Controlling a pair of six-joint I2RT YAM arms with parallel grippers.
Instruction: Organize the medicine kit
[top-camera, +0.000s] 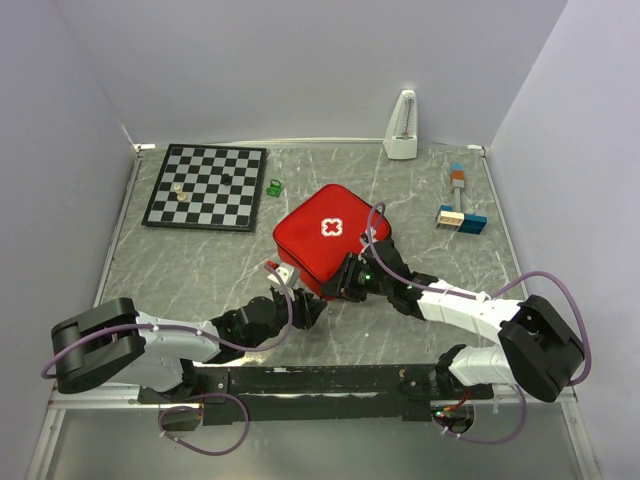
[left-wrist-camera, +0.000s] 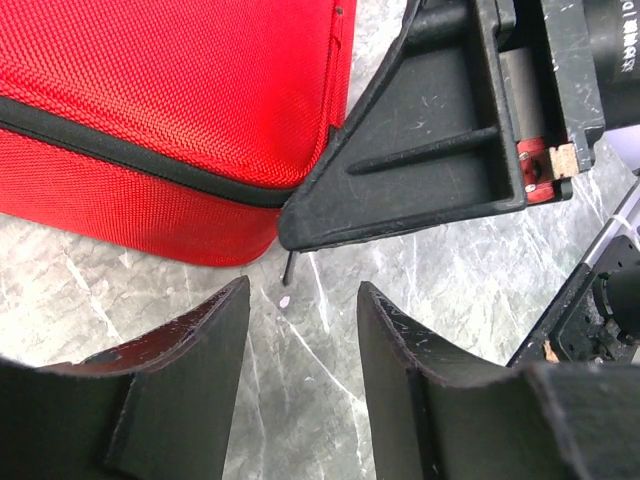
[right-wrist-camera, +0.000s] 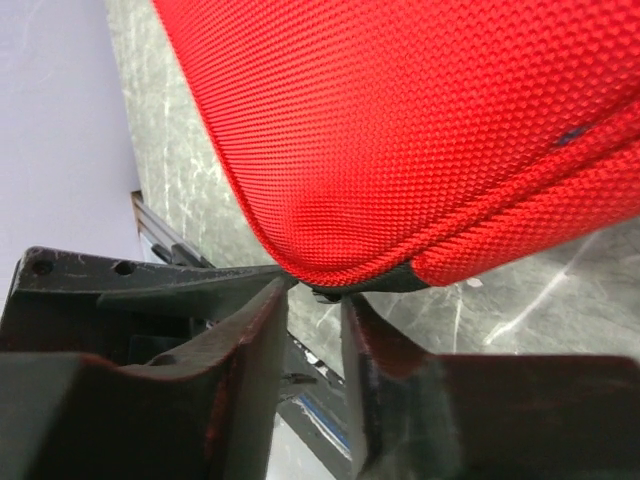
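Note:
The red medicine kit (top-camera: 325, 232), a soft case with a white cross, lies closed on the table. My left gripper is open in front of the kit's near corner, with a gap to the red fabric. At that corner my right gripper stands partly open, its tips close to the black zipper band (left-wrist-camera: 140, 155). A small dark pull tab (left-wrist-camera: 289, 268) hangs just below one right finger (left-wrist-camera: 415, 150) in the left wrist view; whether that finger touches it I cannot tell. Nothing shows clearly held by either gripper.
A checkered board (top-camera: 205, 187) lies at the back left, beside a small green object (top-camera: 274, 187). A white metronome (top-camera: 402, 126) stands at the back, and colored blocks (top-camera: 462, 219) are at the right. The left front of the table is free.

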